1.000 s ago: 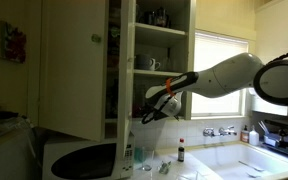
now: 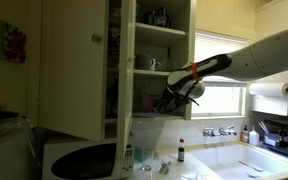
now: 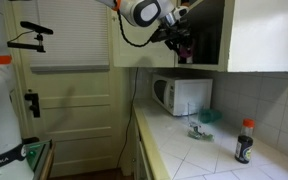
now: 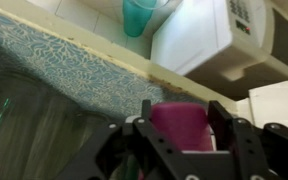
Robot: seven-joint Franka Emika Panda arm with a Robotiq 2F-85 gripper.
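Note:
A bright pink cup-like object (image 4: 180, 124) sits between the dark fingers of my gripper in the wrist view, and the fingers are shut on it. Part of its body is hidden by the fingers. In exterior view 1, my gripper (image 2: 164, 103) is at the lower level of the open cupboard (image 2: 162, 76). From exterior view 2, the gripper (image 3: 178, 42) appears high above the counter, at the cupboard's mouth. How far inside it reaches I cannot tell.
Below are a white microwave (image 3: 183, 94), a teal cup (image 4: 138, 15) and green glassware (image 3: 199, 130). A dark bottle with a red cap (image 3: 245, 141) stands on the tiled counter (image 3: 199, 155). The open cupboard door (image 2: 72, 70) stands to the left in exterior view 1.
In exterior view 1, the arm's wrist is further right and slightly higher than about a second ago. The cupboard door and the counter items look unchanged.

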